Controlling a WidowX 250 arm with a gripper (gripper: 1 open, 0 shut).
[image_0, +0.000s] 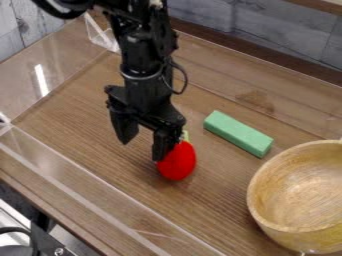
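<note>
The black gripper (147, 142) reaches down from the top centre over the wooden table, one side low at the left, the other at the upper edge of a red round object (177, 164). A small light yellow-green piece shows behind the red object, partly hidden. Whether the gripper holds anything is unclear.
A green block (238, 133) lies to the right. A large yellow bowl (294, 190) fills the lower right. The left and back of the table are clear. A black cable shows at the bottom left corner.
</note>
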